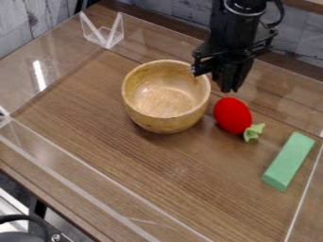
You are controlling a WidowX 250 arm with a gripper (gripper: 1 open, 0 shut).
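My black gripper hangs at the upper middle, above and behind a tan wooden bowl and a red round object with a pale green leafy end, which lies right of the bowl. I cannot tell clearly whether its fingers are open or shut.
A green block lies at the right. A small clear object stands at the back left. The wooden table is clear in front and at left. A wall runs along the back edge.
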